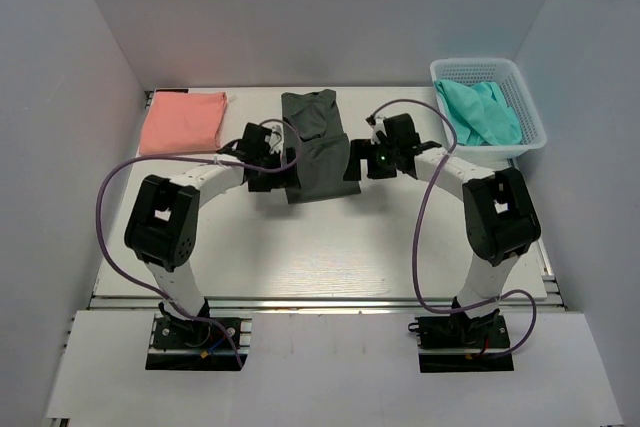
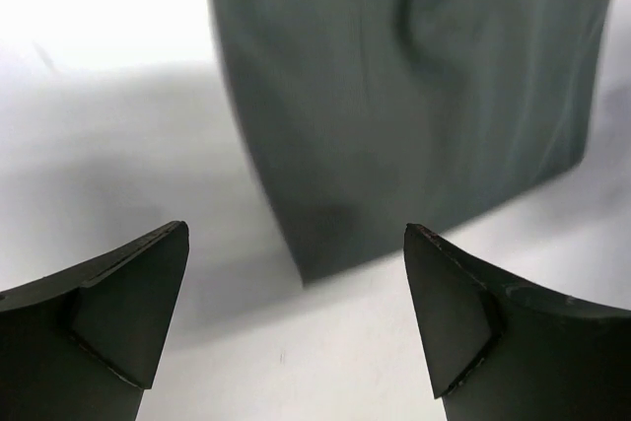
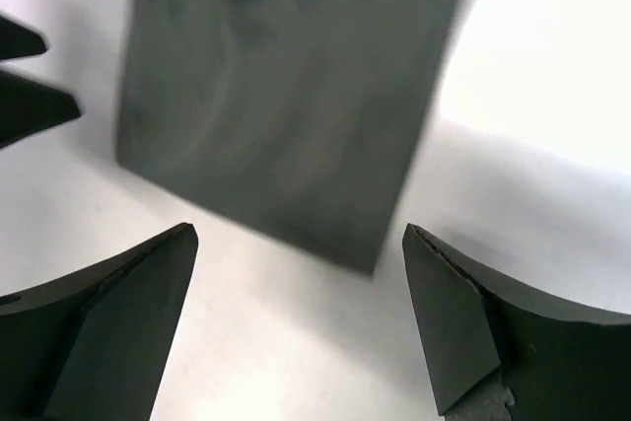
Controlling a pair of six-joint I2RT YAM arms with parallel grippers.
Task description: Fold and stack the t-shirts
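A dark grey-green t-shirt [image 1: 320,172] lies in the middle of the table, its upper part folded toward the back. Over its lower left corner hangs my left gripper [image 1: 283,164], open, with the hem corner [image 2: 325,234] between its fingertips in the left wrist view, not held. My right gripper [image 1: 356,160] is open at the shirt's lower right corner [image 3: 350,234], also with nothing gripped. A folded orange shirt [image 1: 183,122] lies at the back left.
A white basket [image 1: 530,117] with teal cloth [image 1: 478,115] stands at the back right. The front half of the table [image 1: 320,257] is otherwise bare.
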